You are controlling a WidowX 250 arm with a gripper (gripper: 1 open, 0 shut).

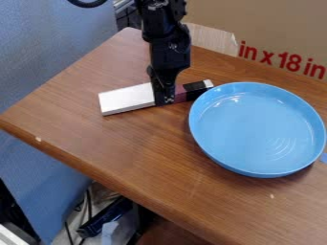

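My black gripper (165, 91) hangs from the top of the view, its tips down at a flat bar on the wooden table. The bar has a long white part (126, 98) and a dark maroon and black end (196, 89) reaching toward the blue plate. The gripper hides part of the bar where the colours meet, and I cannot tell how its fingers stand. The round blue plate (255, 129) lies to the right of the bar.
A cardboard box (262, 29) with red print stands at the back. The front left of the table (128, 153) is bare; its left edge drops off beside a blue padded surface (38, 48).
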